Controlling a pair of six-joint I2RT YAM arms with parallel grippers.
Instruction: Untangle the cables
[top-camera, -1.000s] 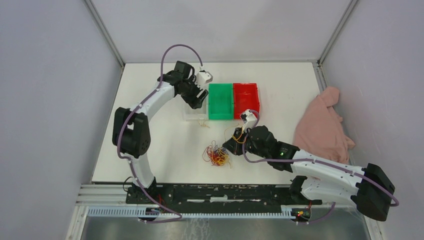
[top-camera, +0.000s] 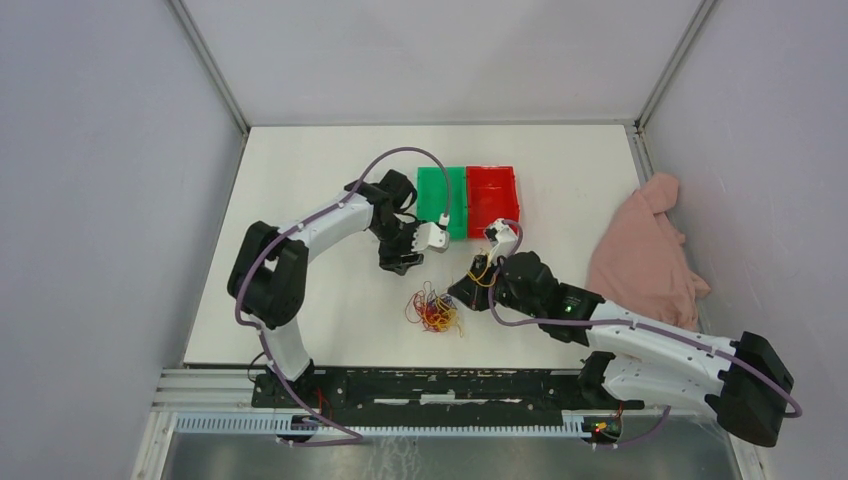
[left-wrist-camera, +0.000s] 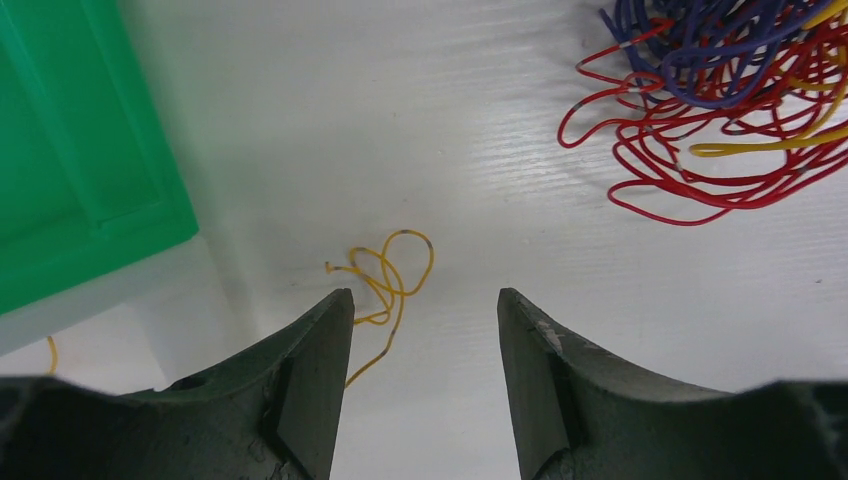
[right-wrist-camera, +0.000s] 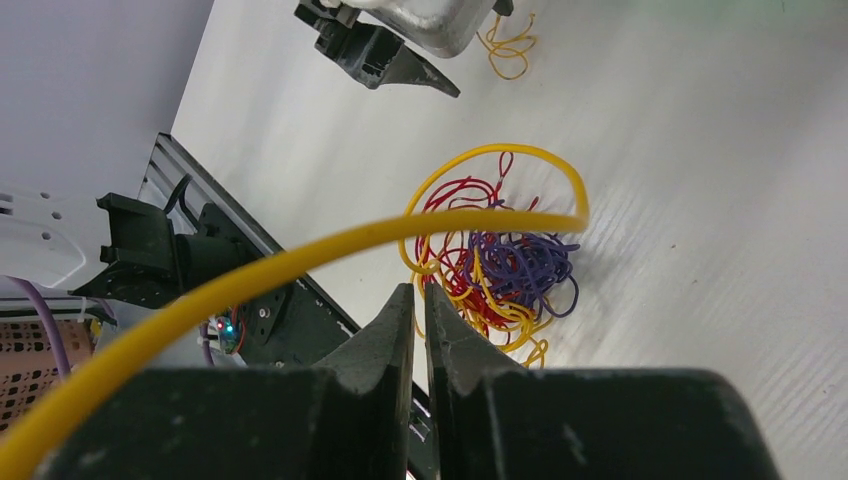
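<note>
A tangle of red, blue and yellow cables (top-camera: 433, 311) lies on the white table, also filling the upper right of the left wrist view (left-wrist-camera: 720, 100). My left gripper is part open above the table behind the tangle, nothing between its fingers; a small loose yellow cable (left-wrist-camera: 395, 290) lies below it. My right gripper is shut at the tangle's right in the top view, with a yellow cable (right-wrist-camera: 300, 262) draped by it and looping over the tangle; whether the fingers grip it is unclear.
Green (top-camera: 440, 190) and red (top-camera: 490, 190) bins stand at the back, with a clear bin (left-wrist-camera: 180, 300) left of the green one. A pink cloth (top-camera: 645, 260) lies at the right. The table's left part is clear.
My left gripper has moved from over the clear bin toward the front and right, nearer the tangle. The right gripper has shifted very slightly.
</note>
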